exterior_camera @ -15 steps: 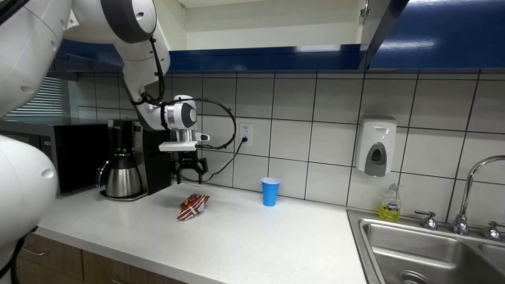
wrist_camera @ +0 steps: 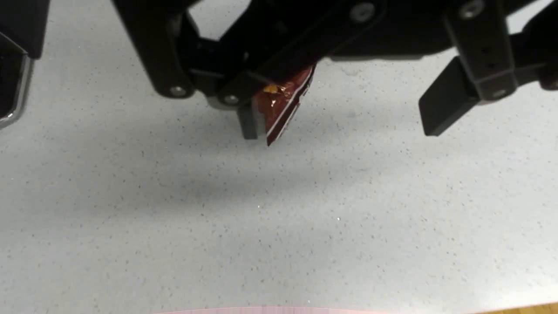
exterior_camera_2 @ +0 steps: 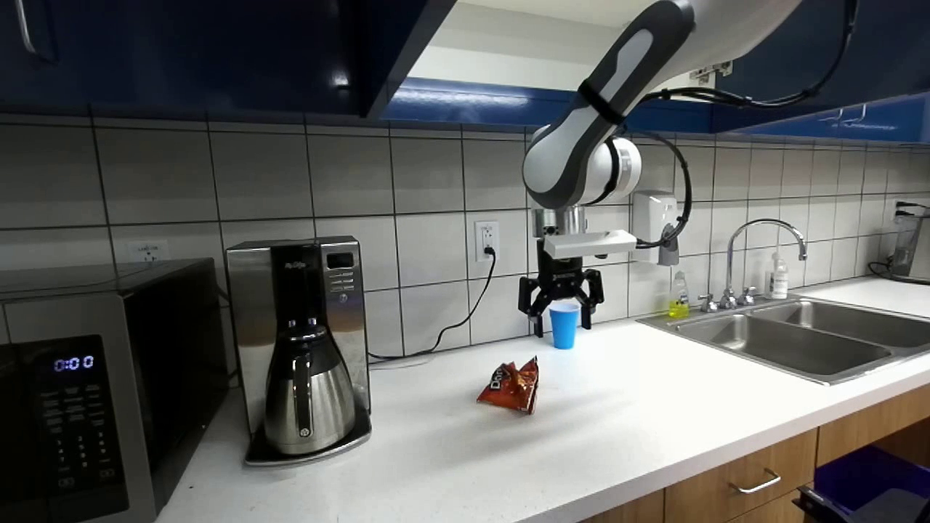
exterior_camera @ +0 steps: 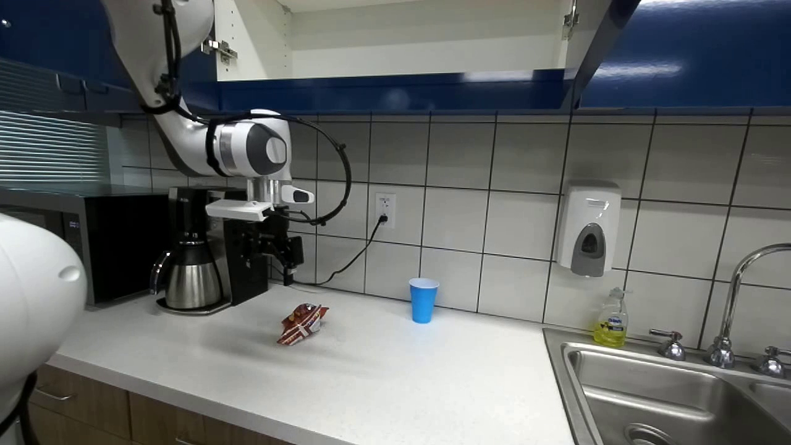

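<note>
A crumpled red chip bag (exterior_camera: pixel 302 323) lies on the white counter, and in exterior view 2 the same bag (exterior_camera_2: pixel 512 387) sits in front of the blue cup. My gripper (exterior_camera_2: pixel 560 330) hangs open above the counter, its fingers pointing down and well apart. Seen from the wrist, the gripper has only counter surface between its fingertips, apart from the bag's corner (wrist_camera: pixel 280 107) showing beside the left finger; the rest of the bag is hidden behind the gripper's linkage. An upright blue cup (exterior_camera: pixel 423 300) stands near the tiled wall, apart from the bag.
A coffee maker (exterior_camera_2: pixel 349 288) with a steel carafe (exterior_camera_2: pixel 306 405) and a microwave (exterior_camera_2: pixel 166 349) stand left. The sink (exterior_camera: pixel 638 371) and yellow soap bottle (exterior_camera: pixel 610 320) are right. Overhead, a cabinet (exterior_camera: pixel 422 44) is open. The front counter is clear.
In exterior view 1, the arm has shifted left and the gripper has moved slightly left and up, turning as well. Bag and cup have stayed where they were.
</note>
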